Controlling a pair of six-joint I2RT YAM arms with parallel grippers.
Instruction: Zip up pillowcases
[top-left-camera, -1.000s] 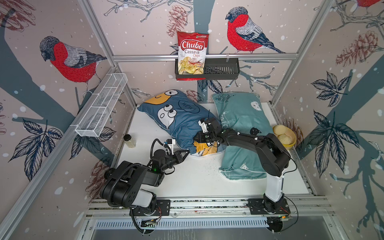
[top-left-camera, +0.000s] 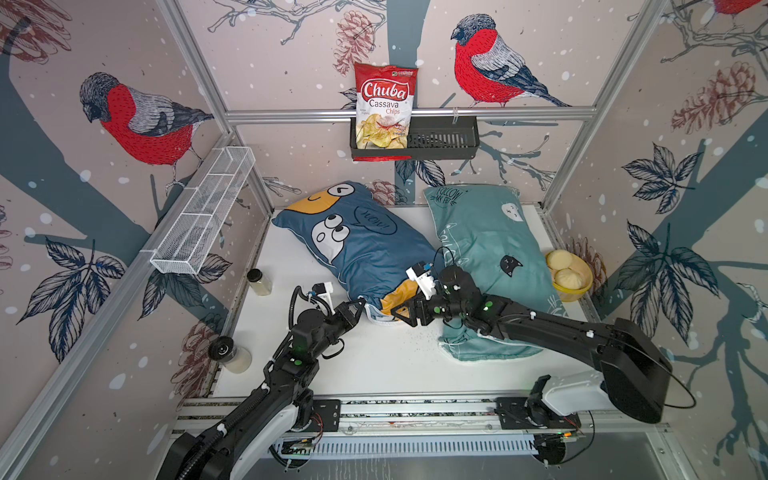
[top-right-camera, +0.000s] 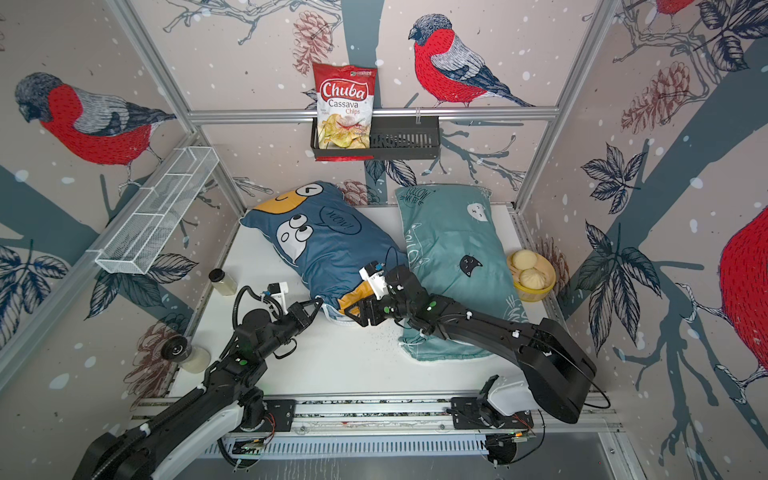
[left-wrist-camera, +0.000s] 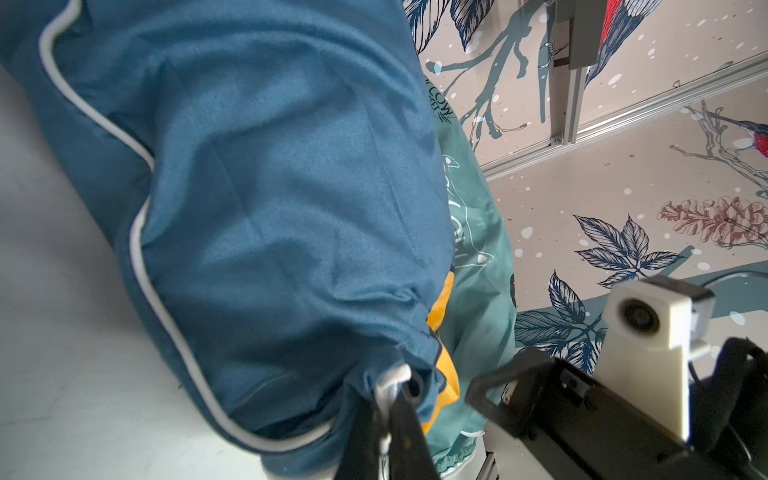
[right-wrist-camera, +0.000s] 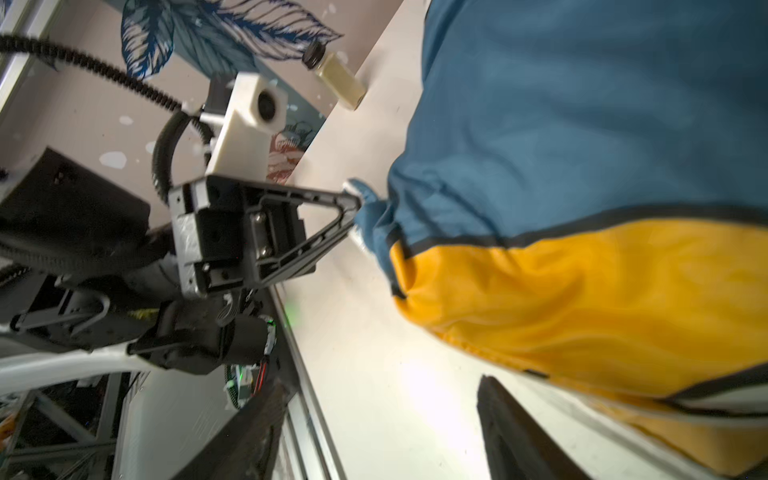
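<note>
A dark blue pillowcase (top-left-camera: 372, 244) with cartoon eyes and a yellow lining (right-wrist-camera: 584, 296) at its near end lies diagonally on the left. My left gripper is shut on that pillowcase's near corner, at the white piping (left-wrist-camera: 177, 336). My right gripper is part open just beside the yellow lining, with no cloth visible between its blurred fingers. A teal pillowcase (top-left-camera: 480, 232) lies flat on the right, partly behind my right arm.
Two jars (top-left-camera: 260, 281) stand at the left edge. A yellow bowl (top-left-camera: 576, 289) with round items sits at the right. The chips bag (top-left-camera: 384, 112) is in a rack on the back wall. The white table (top-left-camera: 392, 360) is clear in front.
My left gripper has moved leftward with the pillowcase corner. My right gripper has come down toward the front, and the blue pillowcase's near end has shifted left.
</note>
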